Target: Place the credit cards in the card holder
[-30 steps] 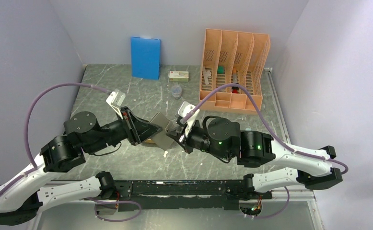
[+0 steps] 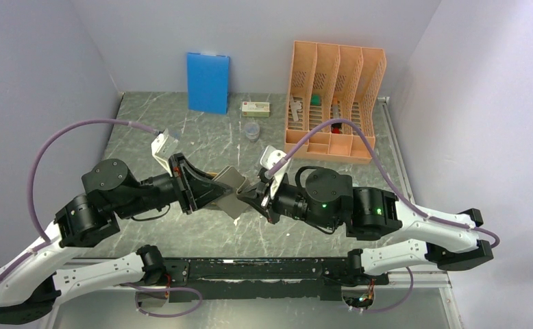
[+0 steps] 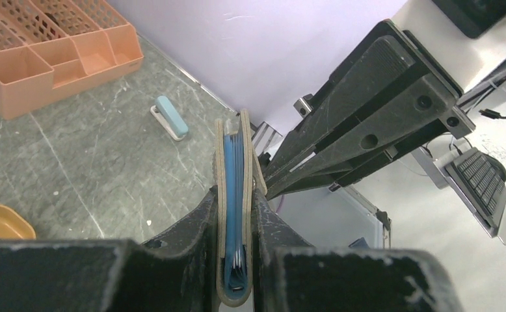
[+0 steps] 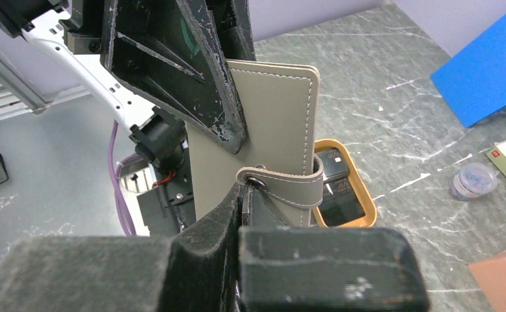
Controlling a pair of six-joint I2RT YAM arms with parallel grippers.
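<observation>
A taupe stitched card holder [image 2: 231, 179] stands between the two arms, with my left gripper shut on it. Seen edge-on in the left wrist view, it has a blue layered inside between its two covers. A short strap [image 4: 283, 187] with a snap crosses the holder's side in the right wrist view. My right gripper is shut, its tips right at the bent end of that strap; whether the strap is pinched between them is hard to see. No loose credit card can be made out.
On the table behind the holder lies a yellow tray [image 4: 372, 214] with black items. A blue panel [image 2: 207, 82], a small box [image 2: 255, 109], a clear round container [image 2: 251, 130] and an orange organizer [image 2: 329, 145] stand farther back. A stapler [image 3: 170, 117] lies on clear tabletop.
The left arm has shifted a little left, the right arm a little right, so the two have drawn slightly apart. The holder remains in my left gripper.
</observation>
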